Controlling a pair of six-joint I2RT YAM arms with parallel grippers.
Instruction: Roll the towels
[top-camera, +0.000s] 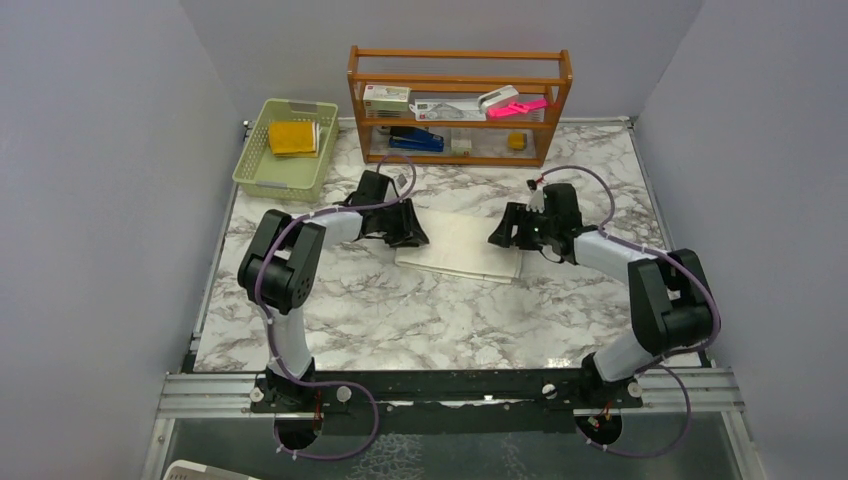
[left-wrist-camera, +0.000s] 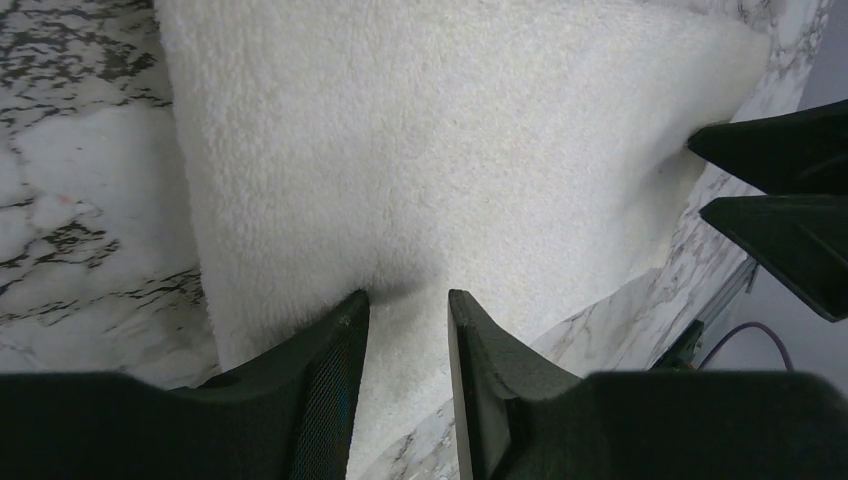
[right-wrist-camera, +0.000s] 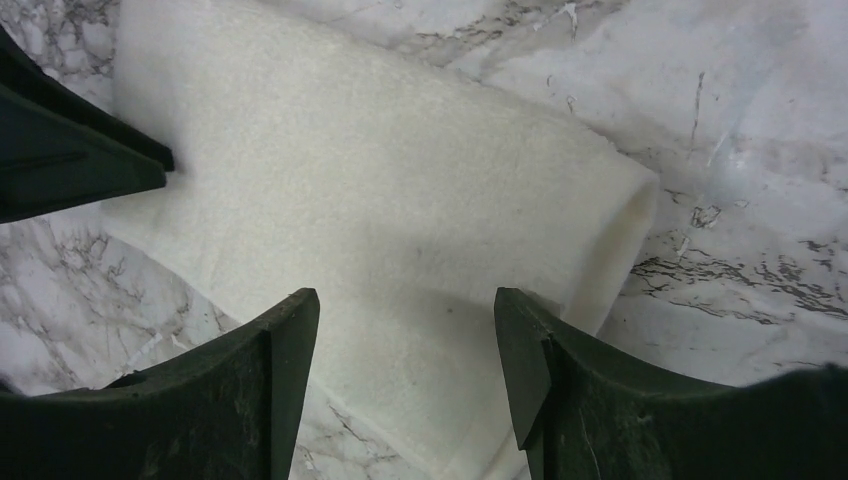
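A white folded towel (top-camera: 460, 245) lies flat on the marble table, slightly askew, with its layered edge toward the front. Over its left side is my left gripper (top-camera: 418, 243), part open; in the left wrist view its fingertips (left-wrist-camera: 345, 315) are close to the cloth, with a gap between them. My right gripper (top-camera: 502, 238) stands over the towel's right side, its fingers (right-wrist-camera: 290, 330) part open above the cloth. Neither gripper shows cloth pinched between its fingers. At the right end the towel's fold (right-wrist-camera: 630, 215) gapes a little.
At the back left stands a green basket (top-camera: 285, 185) holding a folded yellow towel (top-camera: 293, 138). A wooden shelf (top-camera: 460, 80) with boxes and a pink item is behind the towel. The table's front (top-camera: 440, 330) is clear.
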